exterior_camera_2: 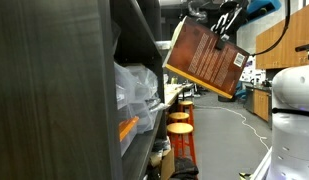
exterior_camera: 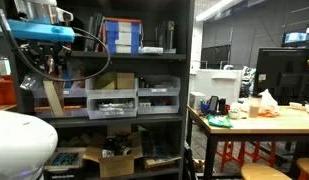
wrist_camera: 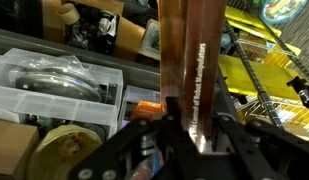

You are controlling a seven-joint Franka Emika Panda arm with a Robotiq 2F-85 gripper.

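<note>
A large brown hardcover book (exterior_camera_2: 206, 59) with pale page edges hangs tilted in the air in exterior view 2, with my gripper (exterior_camera_2: 226, 37) shut on its upper edge. In exterior view 1 the book (exterior_camera: 54, 97) shows almost edge-on, below my gripper (exterior_camera: 51, 70) and in front of the shelf. Looking along it, the wrist view has the book's spine (wrist_camera: 201, 75), with small lettering, upright between the fingers of my gripper. The fingertips are partly covered by the book.
The dark shelf unit (exterior_camera: 142, 127) holds clear plastic bins (exterior_camera: 112, 106), upright books (exterior_camera: 122, 36) and a cardboard box (exterior_camera: 116, 162). A cluttered wooden table (exterior_camera: 259, 125) stands right, with stools. Open floor (exterior_camera_2: 219, 125) lies beside the shelf.
</note>
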